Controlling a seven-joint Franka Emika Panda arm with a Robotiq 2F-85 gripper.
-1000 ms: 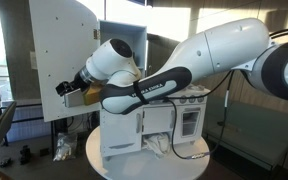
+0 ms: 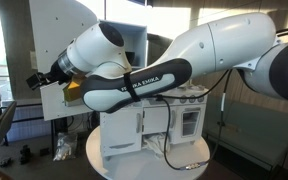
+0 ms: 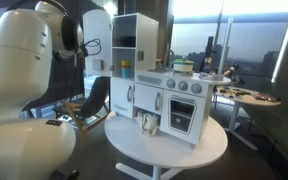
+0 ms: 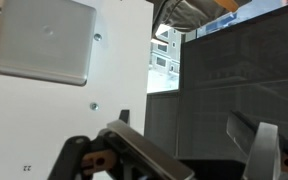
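My gripper is open, with nothing between its fingers. In the wrist view one finger reaches over the white door panel (image 4: 59,120), while the other lies over the dark area past the door's edge. A square grey plate (image 4: 46,38) is fixed to this panel. From the first exterior view, the gripper (image 2: 44,80) is near the outer edge of the open tall white door (image 2: 56,30); whether they touch, I cannot tell. The gripper is out of sight in the second exterior view, where the arm (image 3: 24,50) fills the left side.
A white toy kitchen (image 3: 174,105) stands on a round white table (image 3: 209,150). On it are a green-rimmed pot (image 3: 184,65) and, on a shelf, a coloured cup (image 3: 126,70). A pale cloth (image 3: 148,124) sits in its lower open shelf. A chair (image 3: 84,105) is behind.
The gripper has moved left in the first exterior view, from in front of the door's grey plate to the door's outer edge. The door looks much the same.
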